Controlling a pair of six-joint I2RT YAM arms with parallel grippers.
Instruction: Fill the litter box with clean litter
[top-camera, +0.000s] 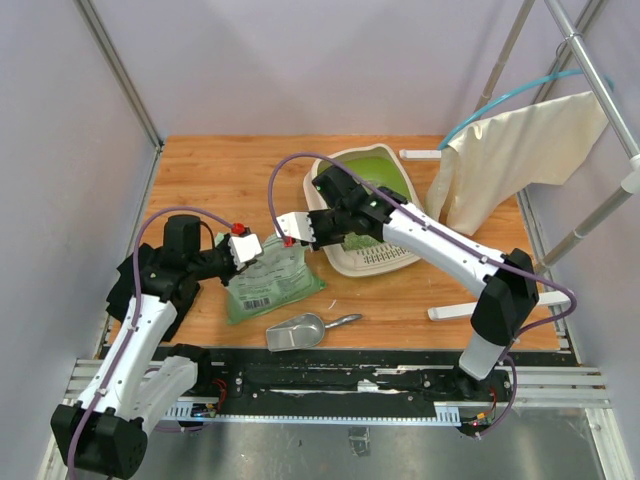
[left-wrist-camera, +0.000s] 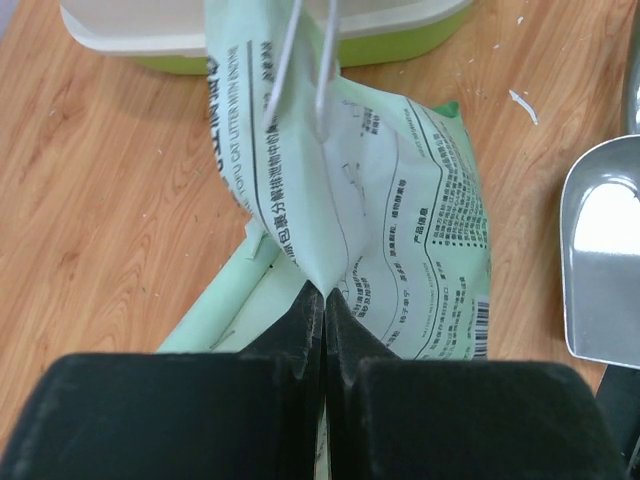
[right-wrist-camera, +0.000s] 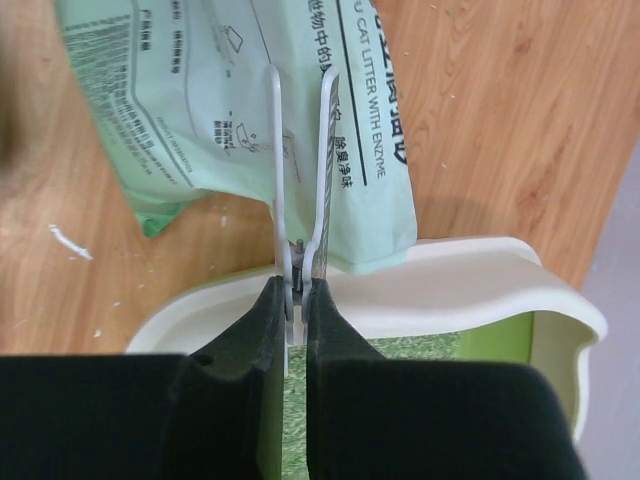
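Note:
My left gripper is shut on the green-and-white litter bag (left-wrist-camera: 410, 230), pinching its film into a gathered fold. In the top view, the bag (top-camera: 272, 285) lies on the wooden table under both arms. My right gripper is shut on a white two-bladed tool that looks like scissors (right-wrist-camera: 279, 170); its blades are slightly apart, over the bag's printed end. Whether they touch the film I cannot tell. The litter box (top-camera: 362, 262), white-rimmed and green inside, stands just right of the bag. Green litter (right-wrist-camera: 415, 347) shows in it, partly behind my right arm.
A metal scoop (top-camera: 296, 333) lies at the table's front edge, its handle pointing right. A beige cloth (top-camera: 520, 150) hangs from a frame at the right. Black cloth (top-camera: 125, 295) lies beside the left arm. The table's back left is free.

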